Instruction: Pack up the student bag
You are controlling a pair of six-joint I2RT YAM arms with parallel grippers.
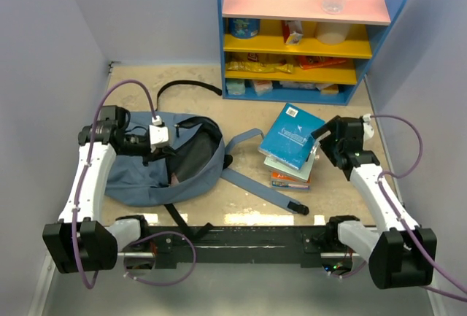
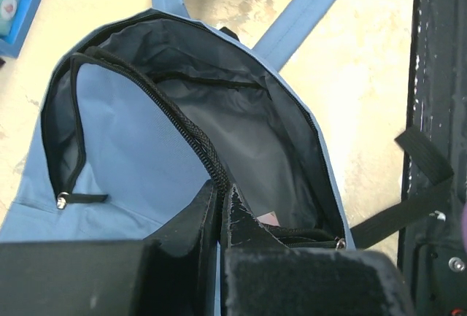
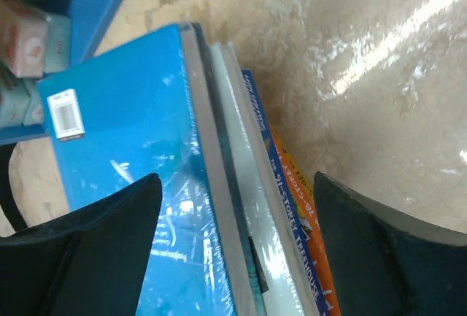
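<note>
The blue-grey student bag (image 1: 139,188) lies on its side at the left with its mouth spread wide. My left gripper is shut on the zippered edge of the bag's opening. Inside, the dark lining (image 2: 241,141) shows, with a small pinkish corner (image 2: 268,218) near the gripper. To the right of the bag is a stack of books, the blue book (image 1: 291,136) on top and slewed against a pale book (image 3: 255,192) and orange book (image 3: 306,217) below. My right gripper is part open at the stack's right side, its fingers apart around the upper books' edges.
A blue shelf unit (image 1: 292,97) with pink and yellow boards stands at the back, holding packets and bottles. The bag's strap (image 1: 259,191) stretches across the floor toward the books. Bare table lies between bag and shelf.
</note>
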